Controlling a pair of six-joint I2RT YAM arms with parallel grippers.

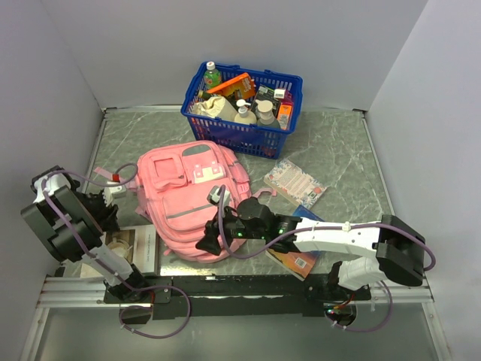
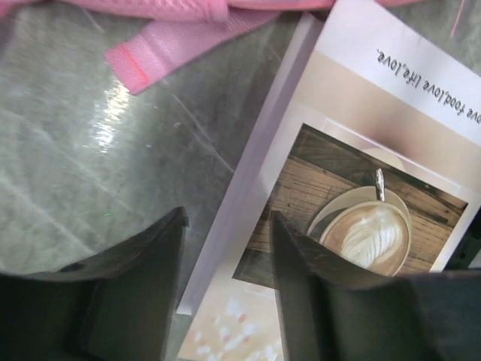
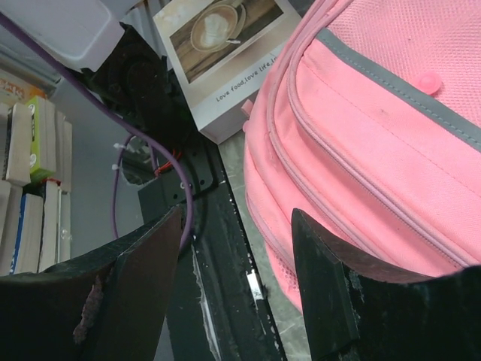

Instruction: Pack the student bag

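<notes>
The pink backpack point(image 1: 184, 195) lies flat in the middle of the worktop. My left gripper is above a coffee-cup picture book point(image 2: 391, 105) at the bottom left, its open fingers over the book's spine edge, holding nothing. A pink strap point(image 2: 165, 53) lies above that. My right gripper hangs over the backpack's lower right side, open and empty. A patterned book point(image 1: 295, 180) and a blue-and-orange book point(image 1: 297, 263) lie right of the bag, partly under my right arm.
A blue basket point(image 1: 248, 139) full of bottles, boxes and other items stands at the back. Bare worktop point(image 1: 346, 150) shows at the upper right and upper left. Grey walls enclose both sides and the back.
</notes>
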